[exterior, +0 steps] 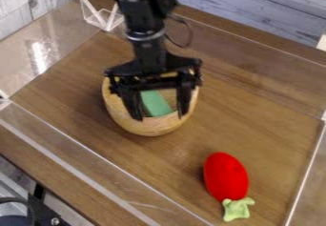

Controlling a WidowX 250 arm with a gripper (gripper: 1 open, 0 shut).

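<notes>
My black gripper (151,92) hangs open over a wooden bowl (143,125), its fingers pointing down into the bowl. A green object (156,103) lies inside the bowl, partly hidden by the gripper. To the lower right lies a red oval object (226,174) with a pale green leafy piece (237,209) at its lower end.
The wooden table (274,115) is mostly clear to the right and left. A clear plastic bracket (102,13) stands at the back left. A strip with rails runs along the front left edge.
</notes>
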